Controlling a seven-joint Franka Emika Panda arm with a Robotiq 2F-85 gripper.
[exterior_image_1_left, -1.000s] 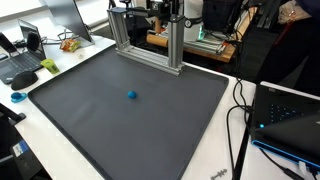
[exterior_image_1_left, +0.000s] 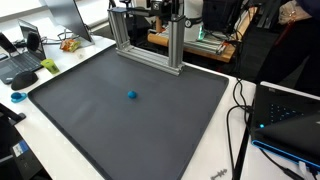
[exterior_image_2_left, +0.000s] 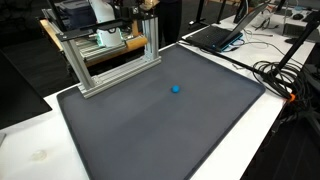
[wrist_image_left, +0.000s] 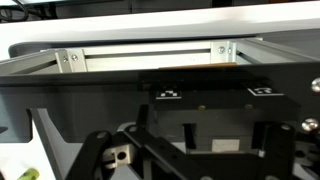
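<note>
A small round blue object (exterior_image_1_left: 132, 95) lies alone on the dark grey mat (exterior_image_1_left: 90, 125), near its middle in exterior view 1. It shows on the mat in exterior view 2 as well, a blue dot (exterior_image_2_left: 175, 89) toward the far side. My gripper is open in the wrist view, its two marked fingertips well apart. Nothing shows held between them. The blue object cannot be made out in the wrist view, so the gripper is away from it.
A silver metal frame (exterior_image_2_left: 120, 72) stands along one edge of the mat. Laptops and cables (exterior_image_2_left: 285, 85) crowd the table around it. A dark device (exterior_image_1_left: 285, 125) occupies the right in exterior view 1. Most of the mat is bare.
The blue object and the mat stay where they were. Near the frame at the top of exterior view 1, the arm's dark end seems to have shifted slightly.
</note>
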